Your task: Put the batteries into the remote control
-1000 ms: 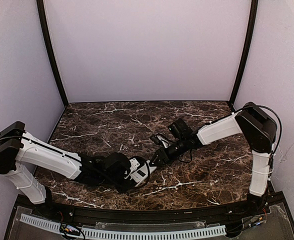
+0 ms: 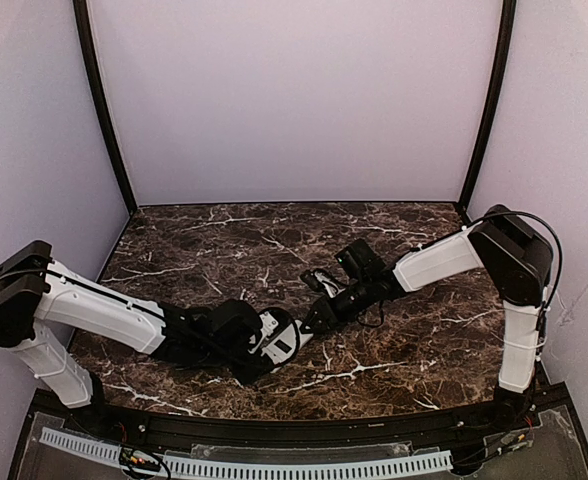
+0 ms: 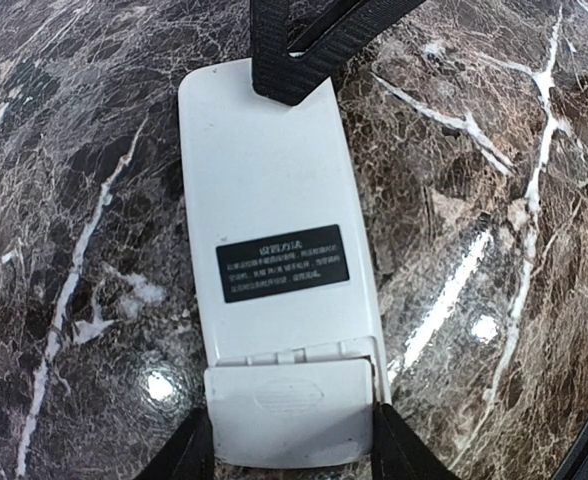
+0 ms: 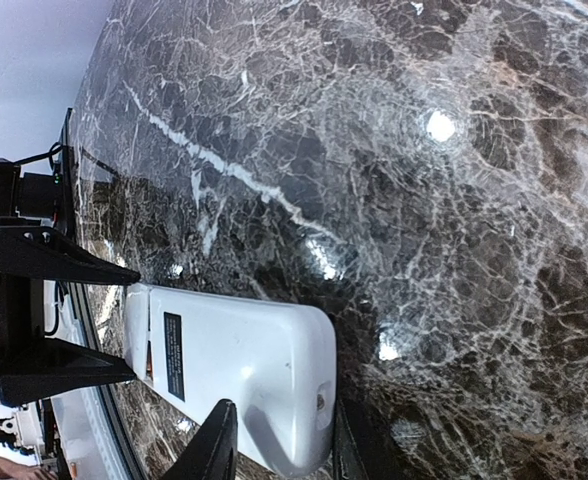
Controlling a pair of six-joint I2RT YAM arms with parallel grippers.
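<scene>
The white remote control [image 3: 269, 160] lies back up on the dark marble table, a black label on it. In the left wrist view its battery cover [image 3: 289, 410] at the near end is held by my left gripper, shut on it, with a narrow slot showing above the cover. My right gripper is shut on the remote's far end, seen as the rounded end of the remote [image 4: 244, 350] in the right wrist view. In the top view both grippers meet over the remote near the table's front middle. I see a sliver of a reddish battery in the slot by the cover.
The marble table [image 2: 274, 240] is clear at the back and to both sides of the grippers. A dark front rail [image 2: 304, 425] runs close below the left gripper, and pale walls enclose the back and sides.
My left gripper has shifted very slightly over the remote in the top view; the right arm looks unmoved.
</scene>
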